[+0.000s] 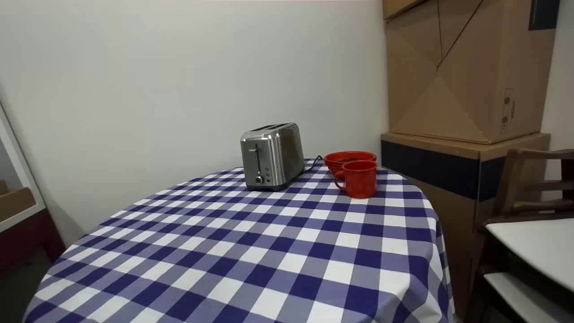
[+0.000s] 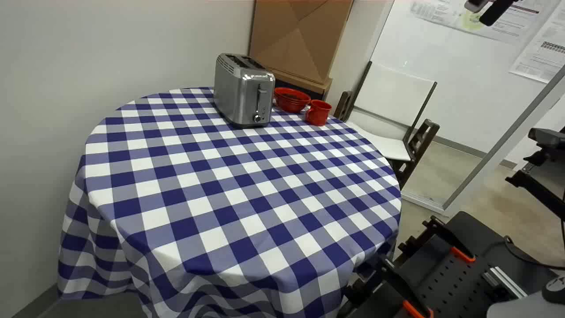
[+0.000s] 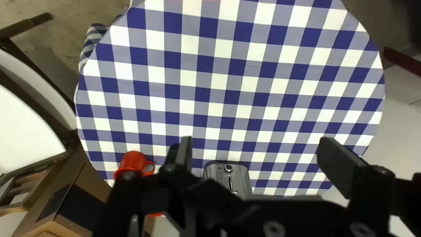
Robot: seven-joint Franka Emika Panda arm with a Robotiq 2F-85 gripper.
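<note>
On the table's far side stands a silver two-slot toaster [image 1: 274,156], its lever and dial on the narrow end. A red mug [image 1: 360,179] sits upright to its right in exterior view 1, just in front of a red bowl [image 1: 350,156] whose inside is mostly hidden. My gripper is open in the wrist view, its fingers wide apart and empty, high above the table. The gripper's body hides most of the toaster [image 3: 227,173] and nearly all of the bowl there; the mug [image 3: 132,161] shows left of the fingers.
A blue-and-white checked cloth covers the round table [image 2: 222,201], bare across its front and middle. Cardboard boxes [image 1: 457,91] stand behind the bowl. A chair [image 2: 392,116] is close to the table's right edge. A wall borders the back.
</note>
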